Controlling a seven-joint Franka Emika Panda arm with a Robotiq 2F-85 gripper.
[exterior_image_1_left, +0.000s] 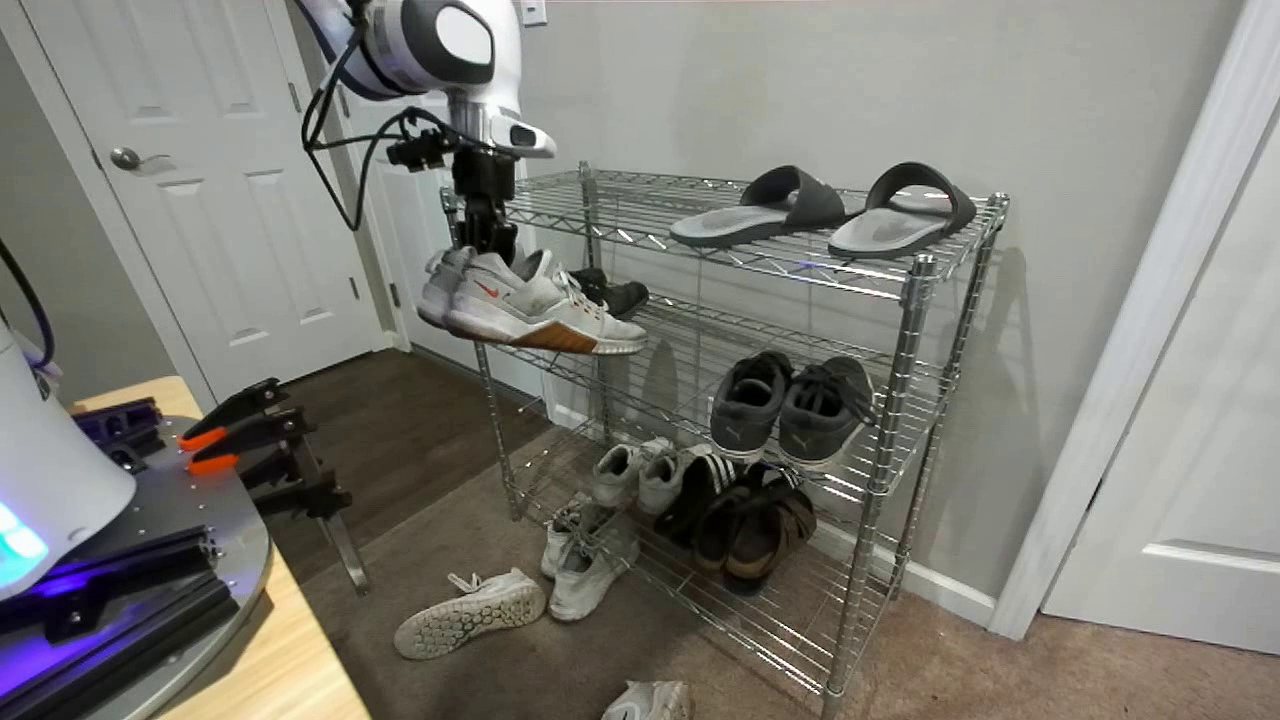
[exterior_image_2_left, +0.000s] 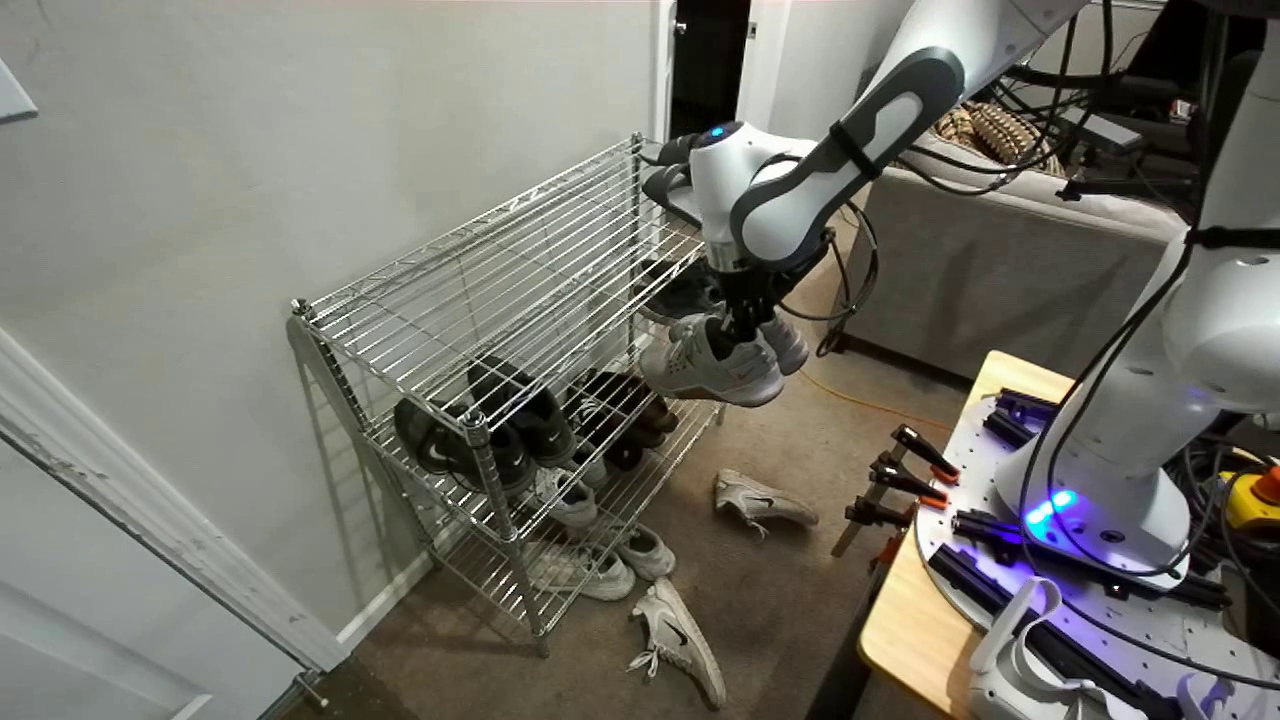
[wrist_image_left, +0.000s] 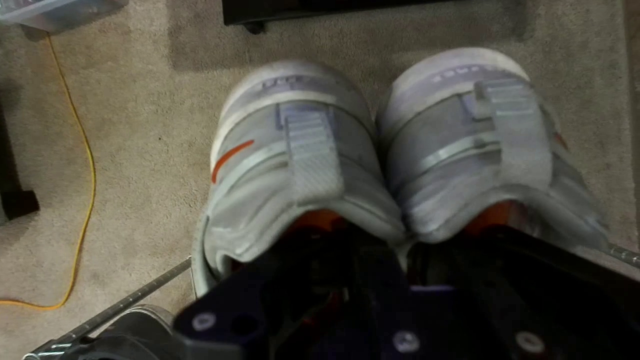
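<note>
A pair of white-grey sneakers (exterior_image_1_left: 540, 308) with orange marks hangs from my gripper (exterior_image_1_left: 489, 244), side by side, at the left end of the wire rack (exterior_image_1_left: 918, 300) in exterior view 1. They are about level with the middle shelf (exterior_image_1_left: 696, 348); whether the soles touch it cannot be told. In the wrist view the heels of the left sneaker (wrist_image_left: 300, 144) and right sneaker (wrist_image_left: 474, 144) face the camera, with my dark fingers reaching down at their ankle openings. My gripper is shut on the pair; the fingertips are hidden inside the shoes.
Dark shoes (exterior_image_1_left: 626, 298) sit behind the sneakers, and grey-black sneakers (exterior_image_1_left: 828, 412) stand farther right on the middle shelf. Slides (exterior_image_1_left: 762, 212) rest on top. Several shoes fill the bottom shelf; loose white shoes (exterior_image_1_left: 470, 616) lie on the carpet. Mid-shelf centre is free.
</note>
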